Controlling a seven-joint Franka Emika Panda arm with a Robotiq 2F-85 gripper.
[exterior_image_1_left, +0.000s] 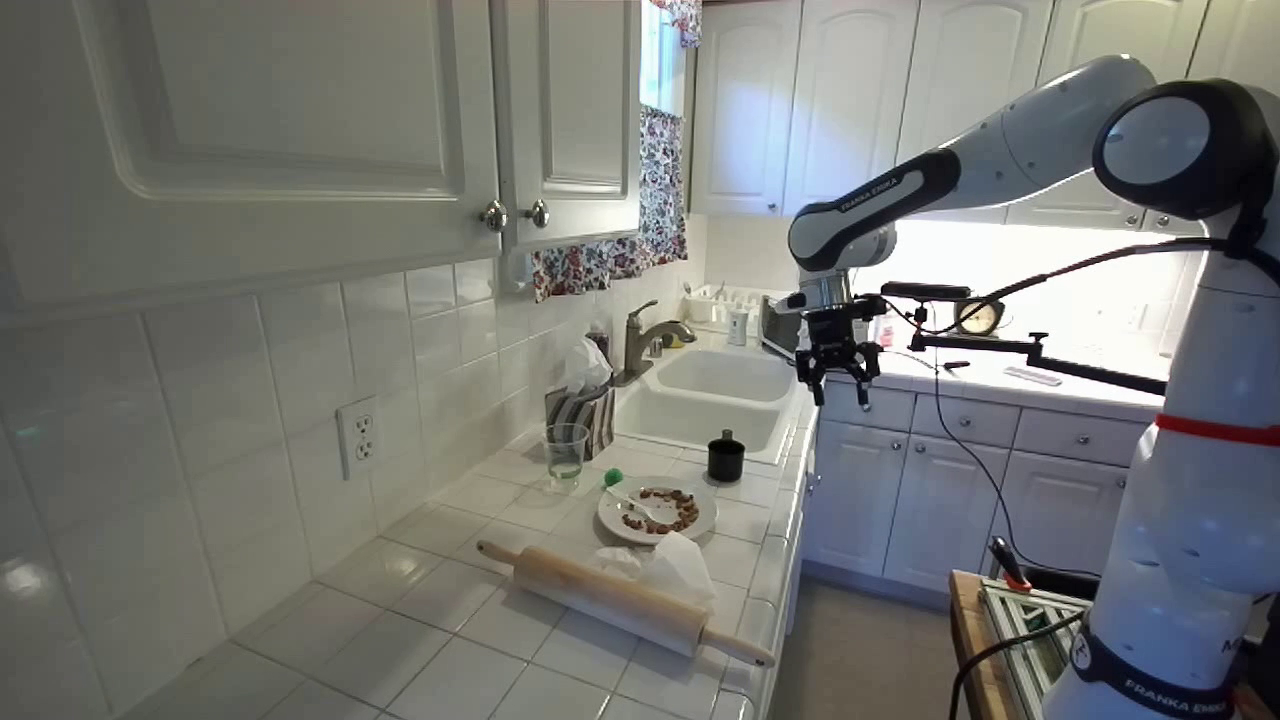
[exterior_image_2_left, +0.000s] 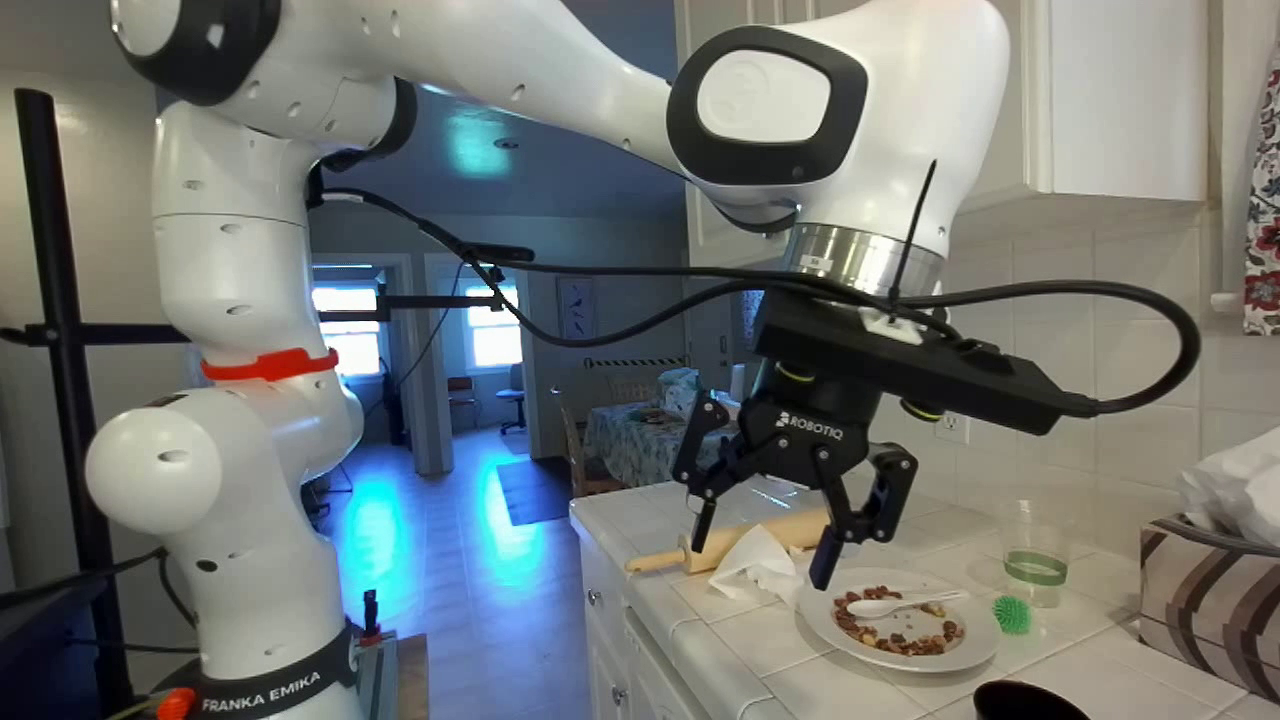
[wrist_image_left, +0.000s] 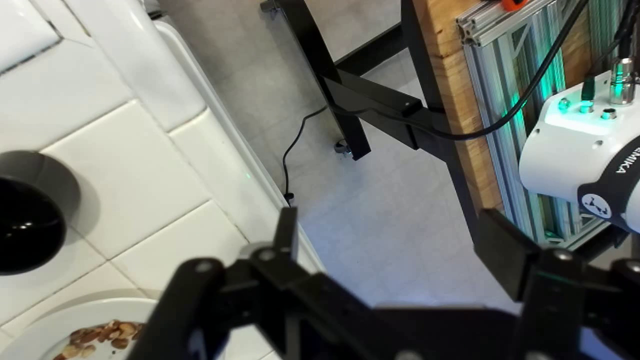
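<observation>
My gripper (exterior_image_1_left: 842, 398) hangs in the air by the counter's front edge, higher than the things on the counter. Its fingers (exterior_image_2_left: 828, 554) stand apart with nothing between them. In the wrist view only floor shows in the gap of the gripper. A white plate (exterior_image_2_left: 828, 632) holds brown nut-like pieces and a white spoon (exterior_image_2_left: 894, 604). Near it on the tiles are a black cup (exterior_image_1_left: 726, 461), a small green spiky ball (exterior_image_2_left: 1011, 614) and a clear cup (exterior_image_1_left: 565, 458) with a green band. A wooden rolling pin (exterior_image_1_left: 609, 596) lies beside a crumpled white tissue (exterior_image_1_left: 681, 569).
A striped tissue box (exterior_image_1_left: 596, 422) stands near the wall, by the faucet (exterior_image_1_left: 636, 342) and the white double sink (exterior_image_1_left: 696, 418). Bare tiles stretch left of the rolling pin. A black cable (exterior_image_2_left: 1164, 314) loops out from the wrist.
</observation>
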